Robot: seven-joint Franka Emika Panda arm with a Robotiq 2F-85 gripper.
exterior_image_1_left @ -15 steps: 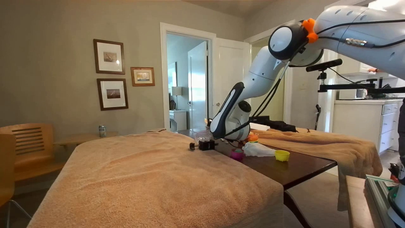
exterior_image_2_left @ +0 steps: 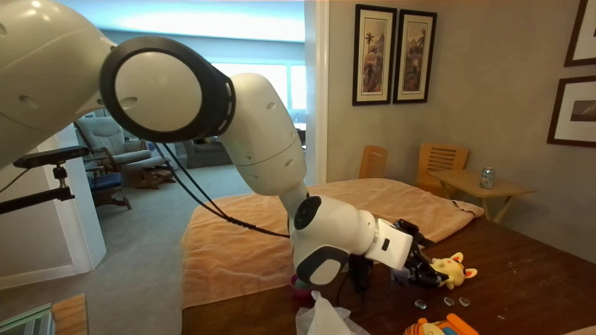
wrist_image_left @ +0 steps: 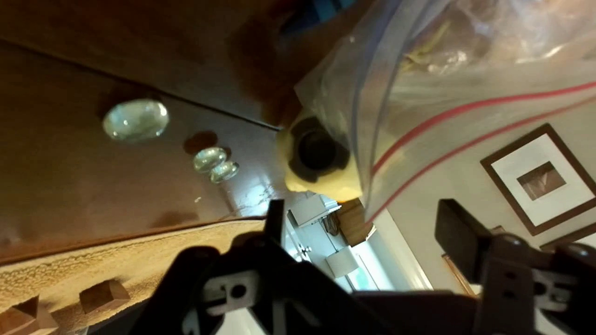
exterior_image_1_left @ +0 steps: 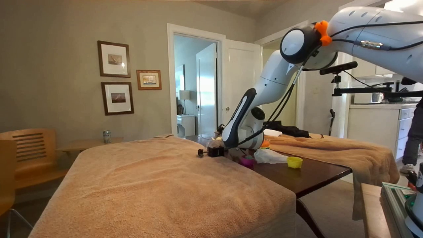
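My gripper is part open, its dark fingers apart at the lower middle and right of the wrist view, with nothing gripped between them. Beyond the fingertips shows a yellow thing with a dark round centre [wrist_image_left: 329,178]. A clear zip bag [wrist_image_left: 424,131] with red seal lines fills the upper right and partly overlaps it. In exterior view 2 the gripper [exterior_image_2_left: 433,260] is low over the dark table [exterior_image_2_left: 519,279], close beside a yellow toy with ears [exterior_image_2_left: 455,271]. Whether fingers and toy touch cannot be told. Exterior view 1 mostly hides the gripper behind the arm.
Several clear glass pebbles [wrist_image_left: 136,120] lie on the table. A yellow cup [exterior_image_1_left: 294,162], a white plastic bag [exterior_image_1_left: 269,156] and a magenta cup [exterior_image_1_left: 247,161] stand near the arm. An orange toy [exterior_image_2_left: 441,326] is at the front. A towel-covered surface [exterior_image_1_left: 170,186] adjoins the table.
The arm's wrist has shifted slightly right and down in exterior view 1. The cups and white bag have stayed put.
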